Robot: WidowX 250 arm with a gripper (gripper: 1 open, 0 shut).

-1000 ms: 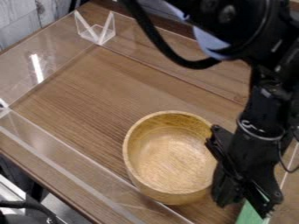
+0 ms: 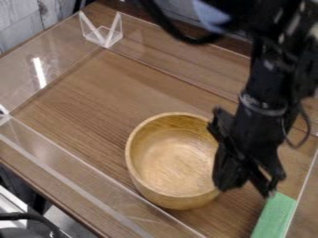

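Note:
A round light wooden bowl (image 2: 155, 153) sits near the front middle of the wooden table. My black gripper (image 2: 243, 163), blurred by motion, hangs over the right side of the bowl, partly hiding its rim; it looks shut, with nothing visible between its fingers. A green rectangular object (image 2: 276, 221) lies at the lower right, just below the gripper.
A clear plastic stand (image 2: 102, 28) is at the back left. The table's left and middle (image 2: 87, 112) are otherwise clear. Clear edging runs along the left and front.
The gripper has moved upward from low beside the green object and bowl, uncovering more of the green object.

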